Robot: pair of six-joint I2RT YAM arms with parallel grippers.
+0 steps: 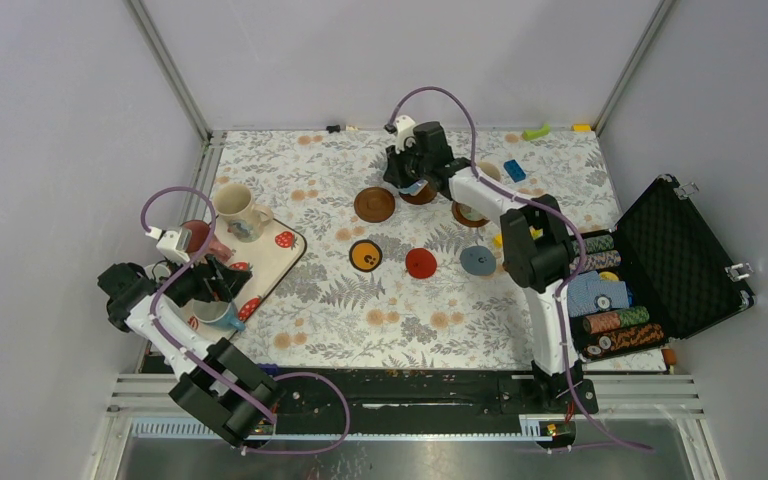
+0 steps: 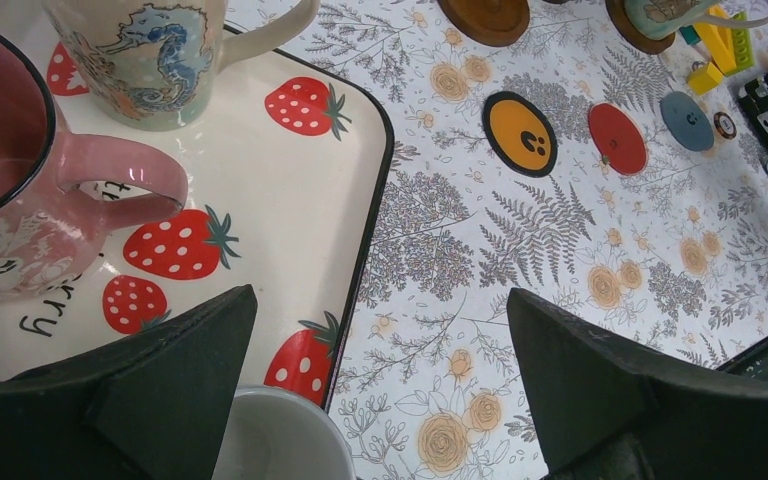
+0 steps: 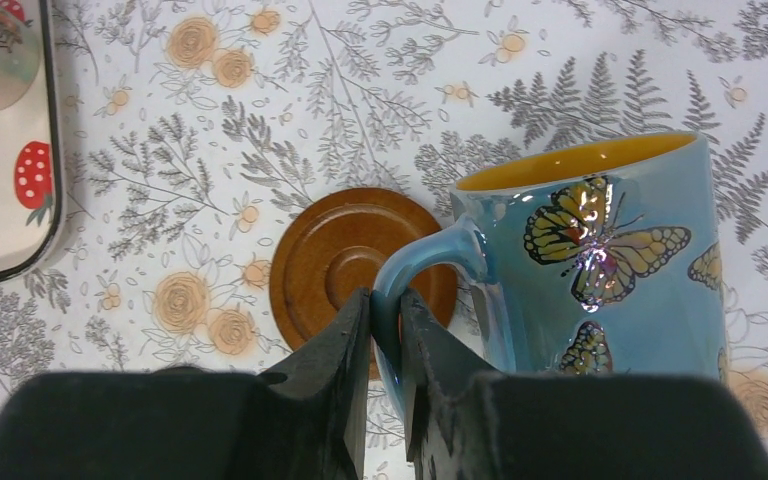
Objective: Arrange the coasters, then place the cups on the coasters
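My right gripper is shut on the handle of a light blue butterfly cup [image 3: 610, 275] with a yellow inside. In the top view the cup [image 1: 414, 188] is mostly hidden under the gripper, over the middle brown coaster [image 1: 421, 196]. Just left of it lies a bare brown coaster [image 1: 374, 204], seen behind the handle in the right wrist view. Whether the cup touches anything beneath it, I cannot tell. Over the tray at the left, my left gripper stands open, its fingers wide apart with nothing gripped.
On the strawberry tray [image 2: 290, 190] stand a pink mug [image 2: 20, 230], a patterned mug [image 2: 150, 60] and a pale cup [image 2: 285, 440]. Orange [image 1: 365, 255], red [image 1: 421, 263] and grey-blue [image 1: 478, 260] coasters lie in front. A chip case [image 1: 620, 300] is at the right.
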